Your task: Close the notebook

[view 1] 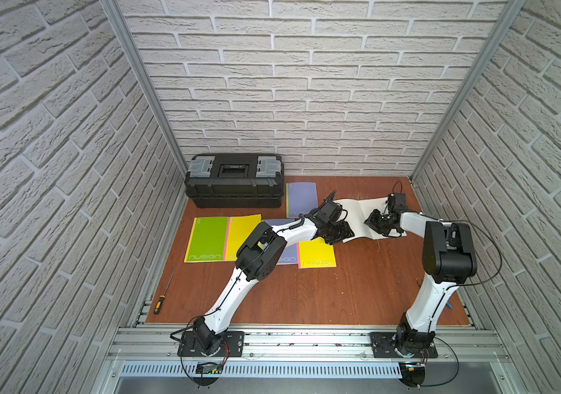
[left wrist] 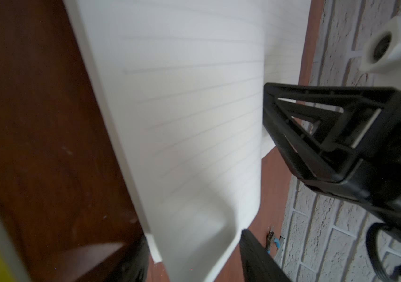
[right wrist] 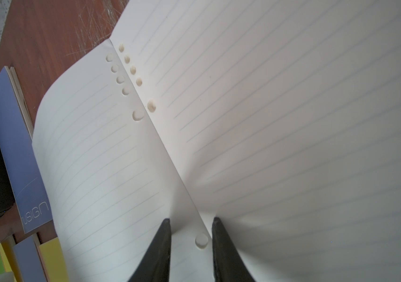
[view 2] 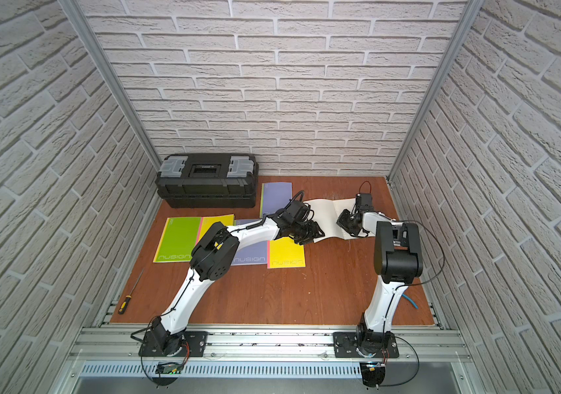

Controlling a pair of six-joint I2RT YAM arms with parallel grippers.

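Observation:
The notebook (view 1: 356, 212) lies open with lined white pages at the right of the table. My left gripper stands open at its left side, with the bowed left page edge (left wrist: 217, 251) running between its fingers. In the right wrist view, the left page (right wrist: 102, 155) bulges upward, while the right page (right wrist: 303, 108) slopes away beyond the crease. Over that crease, my right gripper has its fingers (right wrist: 159, 253) a little apart, and nothing is visibly clamped between them. Its arm covers part of the right page from above.
Closed notebooks in green, yellow and violet (view 1: 302, 199) lie left of the open one, partly under my left arm. A black toolbox (view 1: 234, 180) stands at the back left. A screwdriver (view 1: 159, 304) rests near the left edge. The front middle is bare.

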